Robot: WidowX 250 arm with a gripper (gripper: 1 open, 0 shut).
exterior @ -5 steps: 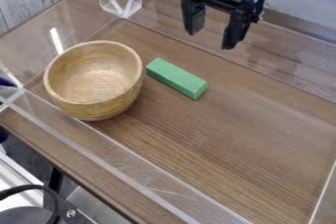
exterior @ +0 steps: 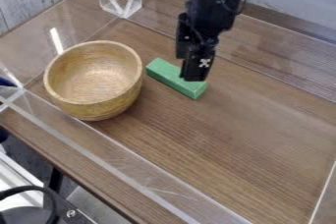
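My black gripper [exterior: 197, 63] hangs over the wooden table, pointing down just above the right part of a green block [exterior: 178, 80], apparently open with nothing visibly held. The green block lies flat at a slant in the middle of the table, right of a round tan bowl [exterior: 92, 81]. The bowl looks empty.
A clear wire-like holder [exterior: 120, 2] stands at the back left. The right and front of the table [exterior: 237, 149] are clear. A black cable [exterior: 33, 198] lies at the lower left corner, beyond the table's edge.
My gripper has come down and toward the front left from the back of the table to above the green block, turning more vertical. The block and bowl have not moved.
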